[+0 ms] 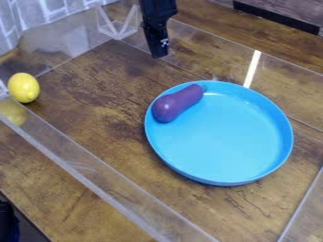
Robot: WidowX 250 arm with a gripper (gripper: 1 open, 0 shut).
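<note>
My black gripper (159, 49) hangs at the top centre of the view, near the back of the wooden surface, shut with nothing visible between its fingers. In front of it a round blue plate (228, 151) holds a purple eggplant (177, 102) on its left rim area. A yellow lemon (23, 88) sits at the far left beside the clear wall.
Clear plastic walls (101, 189) border the wooden area, along the front left, back and right. The middle-left of the wooden surface (89, 113) is bare.
</note>
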